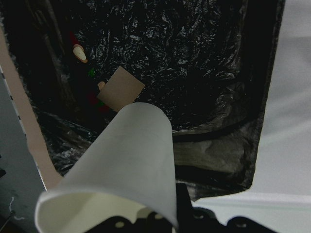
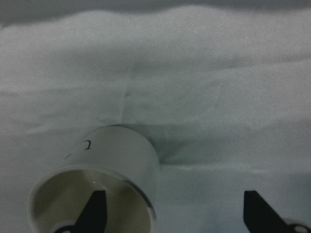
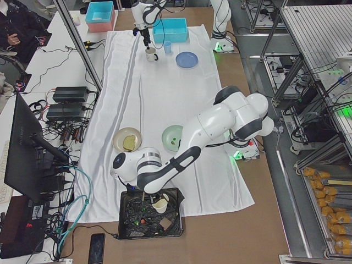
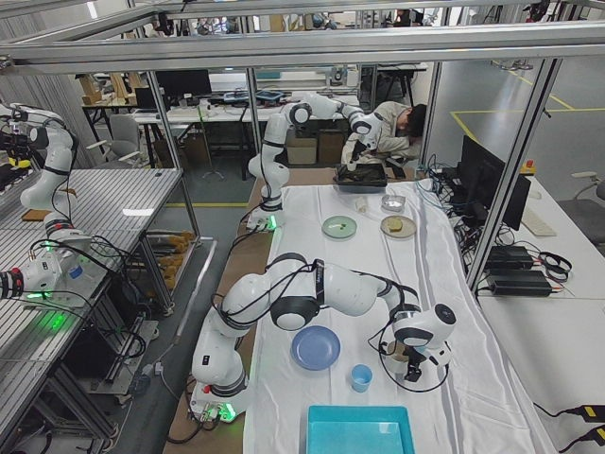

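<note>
My left gripper (image 3: 156, 198) is shut on a white cup (image 1: 121, 155), held tilted above a black plastic-lined bin (image 3: 124, 220) at the near end of the table in the camera left view. A cardboard square (image 1: 126, 87) and small scraps lie inside the bin. My right gripper is open at the other end, its fingertips apart over a white mug (image 2: 126, 150) on the white cloth; one finger is in front of the mug's opening.
Two plates, tan (image 3: 118, 140) and green (image 3: 170, 132), lie behind the left gripper. A blue plate (image 4: 316, 347), blue cup (image 4: 361, 377) and turquoise tray (image 4: 359, 435) are near the right arm. A monitor (image 3: 25, 154) stands beside the table.
</note>
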